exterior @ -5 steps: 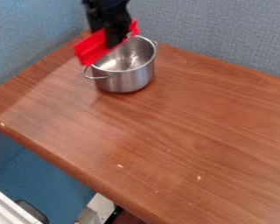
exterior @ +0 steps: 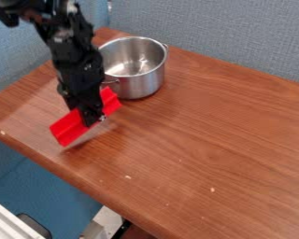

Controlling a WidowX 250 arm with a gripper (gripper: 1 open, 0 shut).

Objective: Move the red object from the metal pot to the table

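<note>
My gripper (exterior: 92,114) is shut on the red object (exterior: 70,129), a bright block-like piece that shows on both sides of the dark fingers. It is low over the left part of the wooden table, in front of and to the left of the pot. Whether its underside touches the wood I cannot tell. The metal pot (exterior: 137,84) stands upright at the back of the table, and no red thing shows in the part of its inside that I see. The arm covers the pot's left edge.
Most of the table to the right and front is bare. Its left edge runs close to the red object, with a blue surface (exterior: 46,194) below. A grey-blue wall (exterior: 239,37) rises behind. White and black equipment (exterior: 102,224) lies below the front left edge.
The gripper has carried the red object from above the pot leftward, forward and down, close to the tabletop. The pot has stayed in place.
</note>
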